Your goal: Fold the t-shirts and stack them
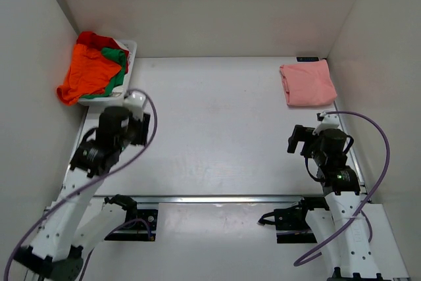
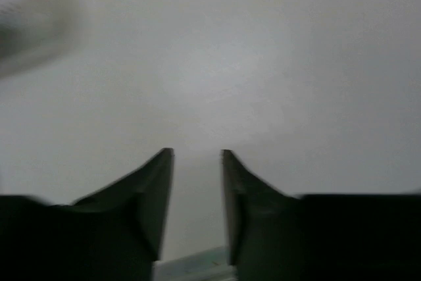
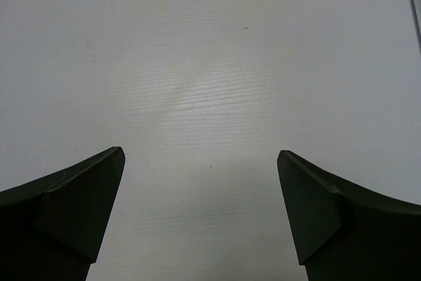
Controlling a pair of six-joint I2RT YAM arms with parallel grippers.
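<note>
A white basket (image 1: pixel 122 97) at the back left holds orange (image 1: pixel 89 74), red and green shirts. A folded pink shirt (image 1: pixel 308 83) lies at the back right of the table. My left gripper is blurred, just in front of the basket, its fingers part open with nothing between them; the basket's edge shows top left in the left wrist view. My right gripper stands open over bare table, in front of the pink shirt, whose edge shows at the top of the right wrist view.
The middle of the table (image 1: pixel 210 123) is clear. Walls enclose it at the back and both sides. A metal rail (image 1: pixel 210 199) runs along the front edge.
</note>
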